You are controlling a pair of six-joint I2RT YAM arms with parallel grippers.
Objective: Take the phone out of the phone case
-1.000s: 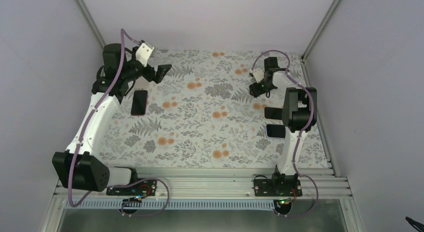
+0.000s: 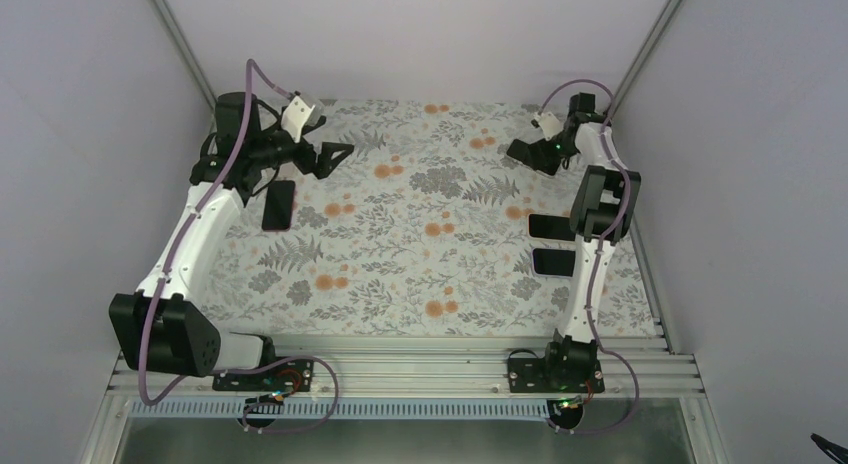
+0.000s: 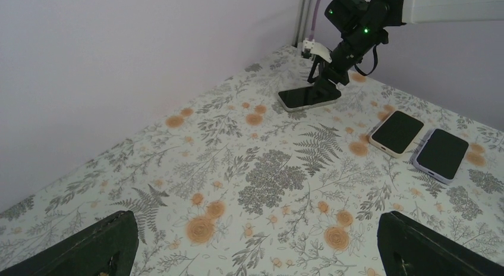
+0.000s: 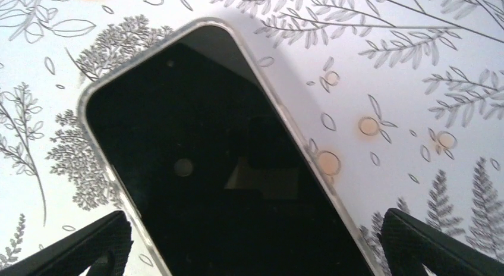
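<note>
In the right wrist view a black-screened phone (image 4: 196,151) in a clear pale-rimmed case (image 4: 279,106) lies flat and tilted, reaching in between the two fingers. My right gripper is open, its fingers standing on either side of the phone with no visible grip on it. From above, that phone (image 2: 519,151) shows at the back right, partly covered by the right gripper (image 2: 543,158). Over the back left of the table, my left gripper (image 2: 335,161) stands open, with only the patterned surface visible between its fingers.
Two more phones (image 3: 397,133) (image 3: 443,154) lie side by side at the right, partly under the right arm in the top view. Another phone (image 2: 279,205) lies at the left beside the left arm. The middle of the patterned table (image 2: 400,254) is clear.
My right gripper has moved back and to the right, onto the phone at the back right. The left gripper has shifted slightly to the right.
</note>
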